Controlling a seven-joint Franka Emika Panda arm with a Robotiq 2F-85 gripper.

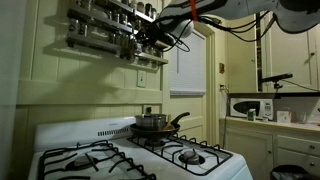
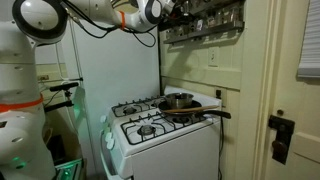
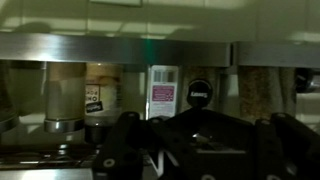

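Observation:
My gripper is up at the wall-mounted spice rack (image 3: 110,48), its dark fingers in front of the row of containers. It looks shut, and nothing shows clearly between its fingers. Right at the fingertips stands a jar with a round black label (image 3: 200,94). Immediately left of it is a white box with a barcode (image 3: 162,92). Farther left are a jar with a printed label (image 3: 102,95) and a jar with pale brown contents (image 3: 66,92). The gripper hides the lower parts of the middle containers.
Below the rack is a white stove (image 2: 165,150) with dark pans (image 2: 180,102) on its burners. A metal rail (image 3: 280,54) crosses in front of the containers. A microwave (image 1: 252,107) sits on the counter at the right, well away from the arm.

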